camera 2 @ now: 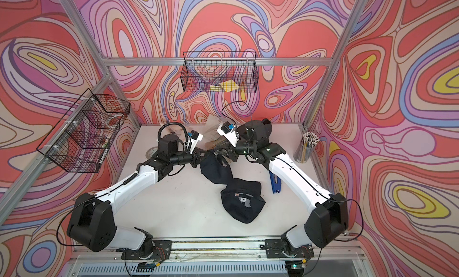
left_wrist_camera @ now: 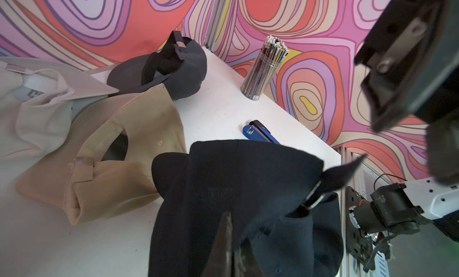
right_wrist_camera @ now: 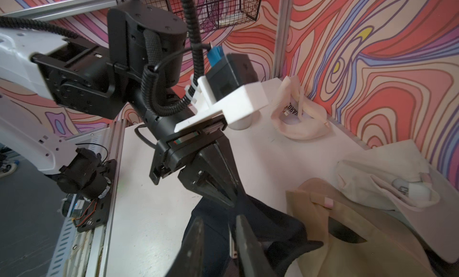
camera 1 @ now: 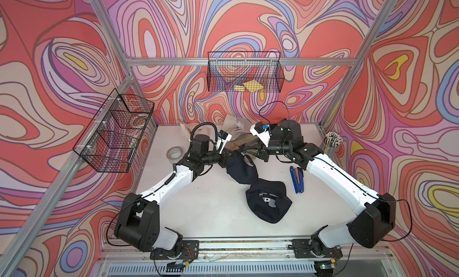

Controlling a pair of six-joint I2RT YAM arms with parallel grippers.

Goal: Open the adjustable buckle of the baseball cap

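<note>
A black cap (camera 1: 241, 169) is held up at mid-table, in the left wrist view filling the lower middle (left_wrist_camera: 248, 181). My left gripper is shut on its fabric. A strap end (left_wrist_camera: 339, 174) with a metal buckle (left_wrist_camera: 313, 195) sticks out at the cap's right side. My right gripper is over the cap by the buckle, its fingers a little apart; whether anything is between them is unclear. A second black cap (camera 1: 267, 210) lies in front on the table.
Tan cap (left_wrist_camera: 119, 171), cream cap (left_wrist_camera: 33, 109) and dark grey cap (left_wrist_camera: 181, 80) lie behind. A blue stapler-like object (camera 1: 296, 181) and a pencil holder (camera 2: 303, 150) stand right; a tape roll (camera 1: 174, 155) lies left. The front-left table is clear.
</note>
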